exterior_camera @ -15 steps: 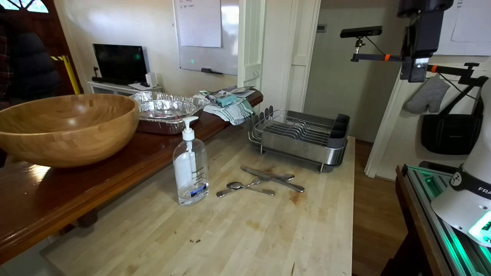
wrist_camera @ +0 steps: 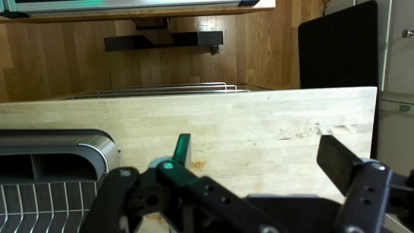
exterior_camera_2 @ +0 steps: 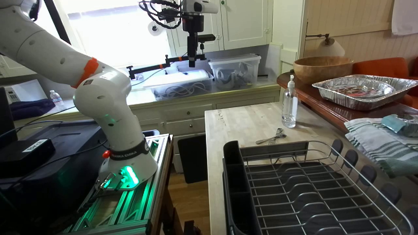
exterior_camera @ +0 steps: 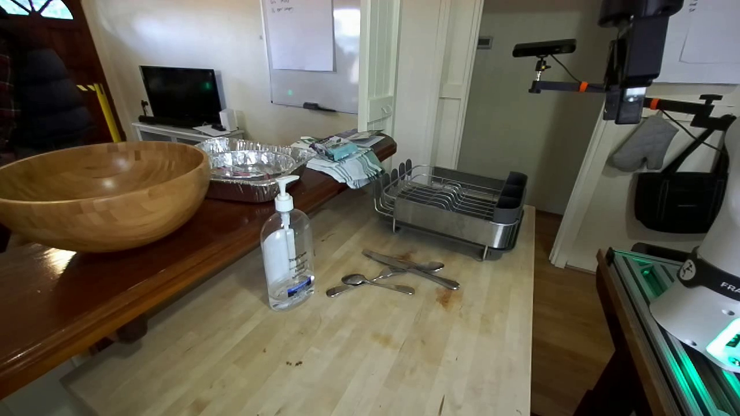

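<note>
My gripper stands open high above the table, its two fingers wide apart and nothing between them in the wrist view. In exterior view 2 the gripper (exterior_camera_2: 192, 64) hangs in front of the back counter, away from every object. A small pile of cutlery lies crossed on the wooden table: a knife (exterior_camera: 410, 269) and spoons, one of them a spoon (exterior_camera: 355, 279) at the near side. Behind the pile is the dish rack (exterior_camera: 444, 214), empty, with a dark cutlery holder (exterior_camera: 510, 197) at one end. The wrist view does not show the cutlery.
A clear pump bottle (exterior_camera: 288, 260) stands upright beside the cutlery. On the raised brown counter (exterior_camera: 243, 221) are a wooden bowl (exterior_camera: 104, 197), foil trays (exterior_camera: 253, 166) and a striped towel (exterior_camera: 347, 166). The front of the table (exterior_camera: 388, 360) is bare.
</note>
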